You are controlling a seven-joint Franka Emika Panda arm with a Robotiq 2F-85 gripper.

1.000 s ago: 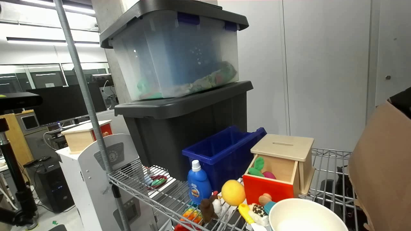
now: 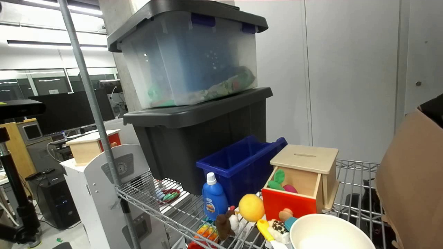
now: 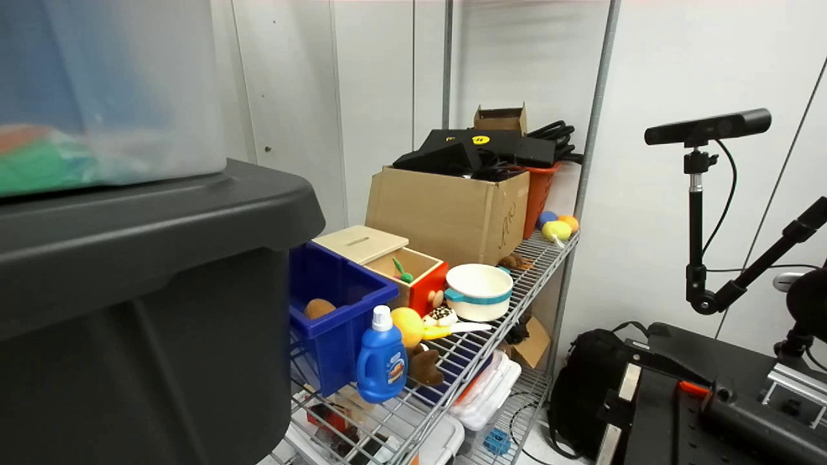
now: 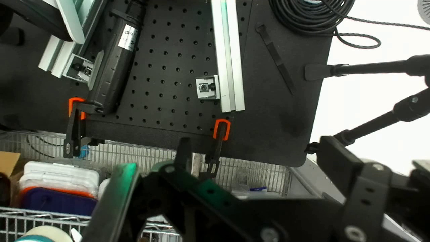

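My gripper fills the lower part of the wrist view, blurred and close to the camera. Its fingers stand wide apart, with nothing seen between them. Below it are the front edge of a black perforated table (image 4: 169, 72) and part of a wire shelf. That shelf holds a blue bin (image 3: 341, 298), a blue detergent bottle (image 3: 381, 364), a yellow ball (image 2: 251, 207) and a white bowl (image 3: 481, 283) with teal handles. A wooden box has its red-fronted drawer (image 2: 292, 204) pulled out, with a green toy (image 2: 277, 180) inside. The gripper is well away from these objects.
Stacked storage tubs (image 2: 199, 141) stand beside the blue bin. A cardboard box (image 3: 438, 213) is behind the bowl. Metal rails (image 4: 229, 60), orange-tipped clamps (image 4: 221, 129) and a cable coil (image 4: 310, 16) are on the table. Camera arms (image 4: 371, 68) reach in from its side.
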